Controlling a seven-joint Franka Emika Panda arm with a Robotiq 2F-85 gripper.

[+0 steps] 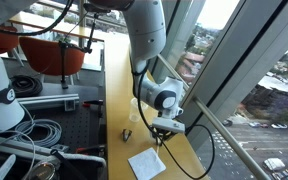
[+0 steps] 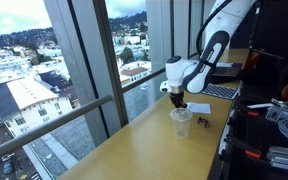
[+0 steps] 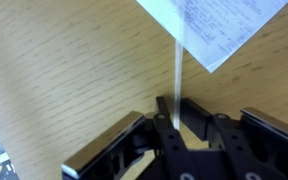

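Observation:
A thin white stick runs lengthwise between the dark fingers of my gripper, which close in on both its sides. Its far end lies over a white sheet of paper. Seen from outside, my gripper hangs low over the wooden table, just behind the paper. The stick is only a faint light line there, so whether its tip touches the paper cannot be told.
A clear cup stands on the table, with a small dark object nearby. The window wall borders the table on one side. Much of the wooden table is bare.

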